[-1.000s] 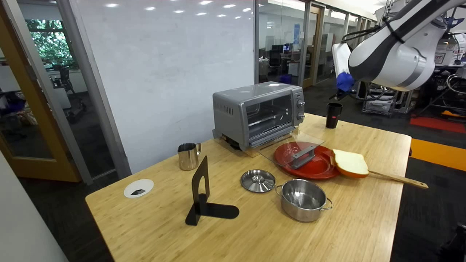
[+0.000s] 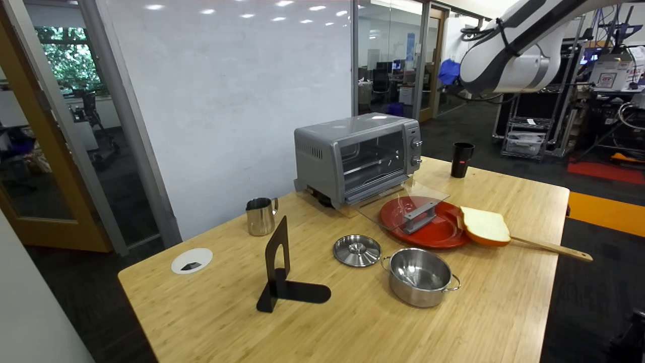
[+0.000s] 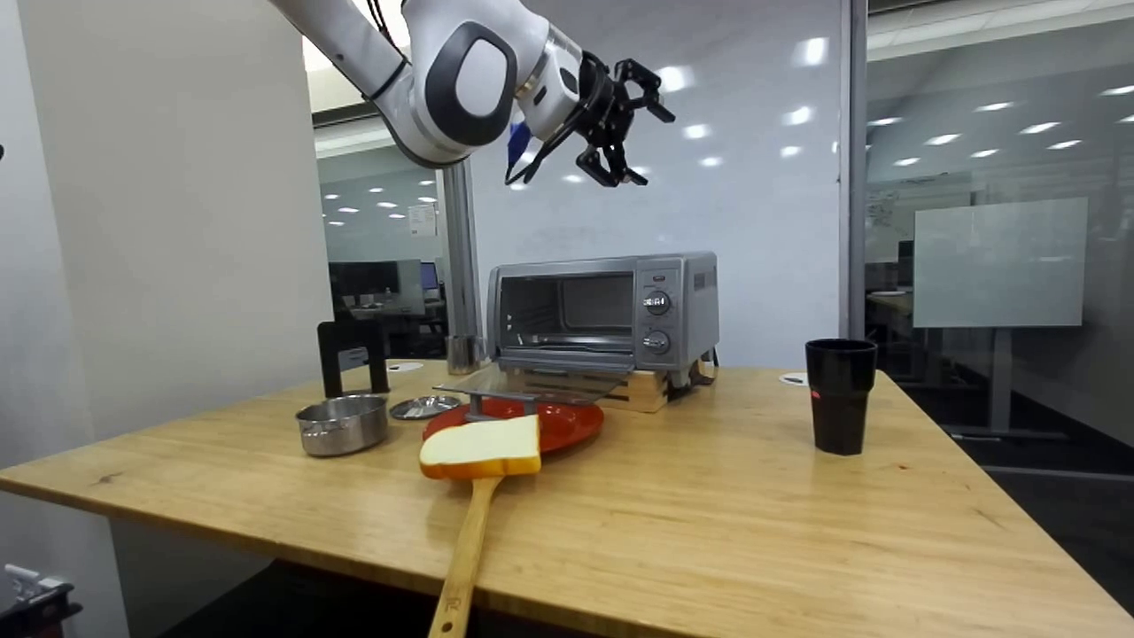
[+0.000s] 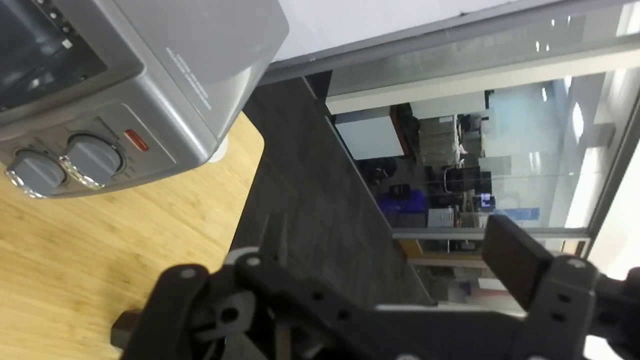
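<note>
High above the table, my gripper [image 3: 650,143] stands open with nothing between its spread fingers. In the wrist view its dark fingers [image 4: 516,261] are far apart, the toaster oven [image 4: 198,72] beyond them at the upper left. That grey oven [image 2: 357,157] has its glass door [image 3: 542,385] lowered over a red plate [image 2: 447,233]. A bread slice [image 2: 485,226] rests on a wooden spatula [image 2: 553,247] beside the plate, the handle reaching past the table's edge. In the first exterior view the gripper's fingers are hidden behind the arm.
A steel pot [image 2: 418,277], its lid [image 2: 357,250], a black bookend [image 2: 278,278] and a steel pitcher [image 2: 260,217] stand around the left and middle. A black cup [image 3: 841,395] is at the right. Bare table [image 3: 723,500] lies between plate and cup.
The arm has shifted left and upward in the first exterior view. The oven, plate, bread, pot and cup have stayed in place.
</note>
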